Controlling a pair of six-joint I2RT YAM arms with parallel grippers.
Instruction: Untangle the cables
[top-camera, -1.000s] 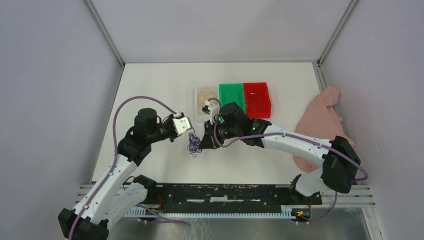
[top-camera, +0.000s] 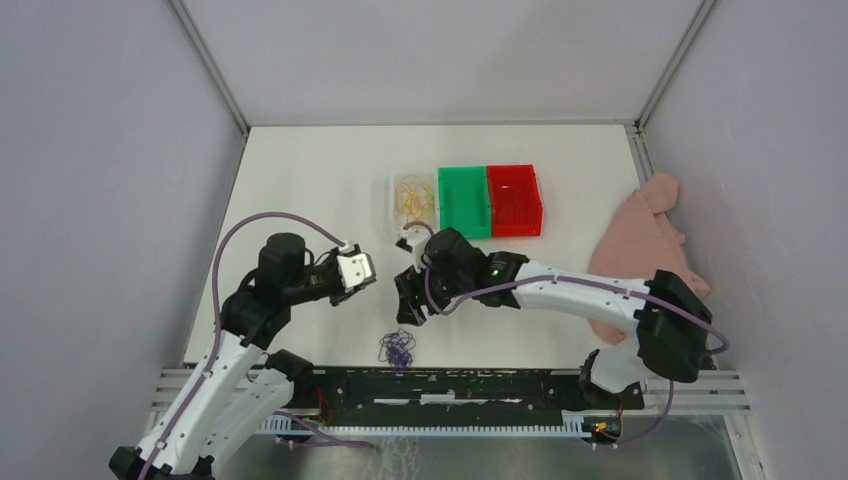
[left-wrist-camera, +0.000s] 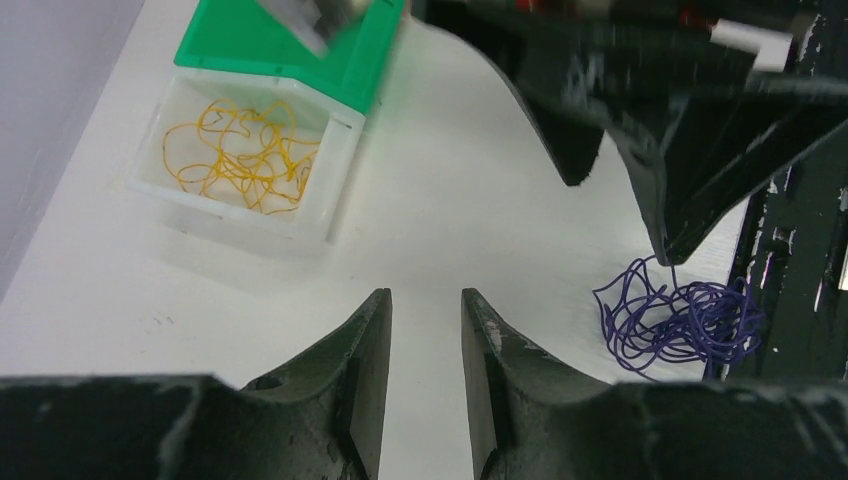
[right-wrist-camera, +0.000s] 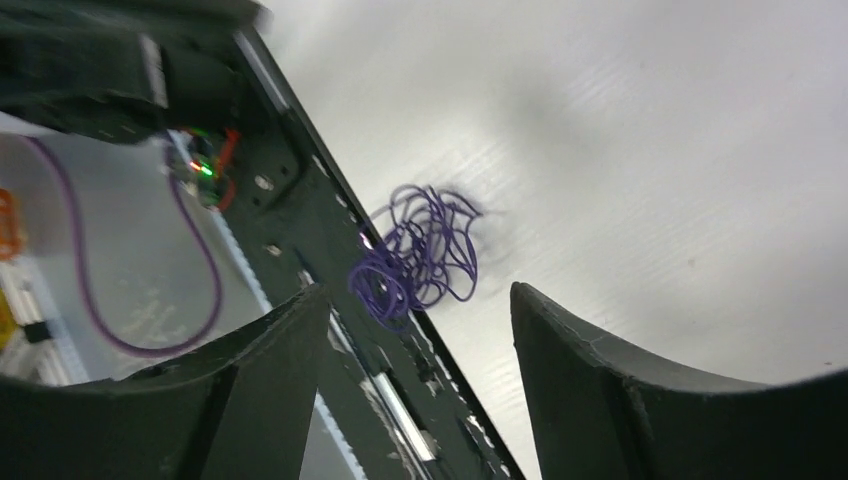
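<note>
A tangled bunch of thin purple cables (top-camera: 397, 347) lies at the table's front edge, partly over the dark rail in the right wrist view. My left gripper is above the table, left of and higher than the cables, its fingers parted with nothing between them. My right gripper hangs over the cables, fingers wide open and empty. Part of the right arm fills the upper right of the left wrist view.
A white box of yellow bands (top-camera: 413, 192), a green box (top-camera: 463, 200) and a red box (top-camera: 513, 198) stand at the back. A pink cloth (top-camera: 636, 246) lies at the right. The table's left part is clear.
The cable bunch, earlier hanging between the grippers, now lies at the front edge. My left gripper has moved slightly down and left; my right gripper has moved toward the front.
</note>
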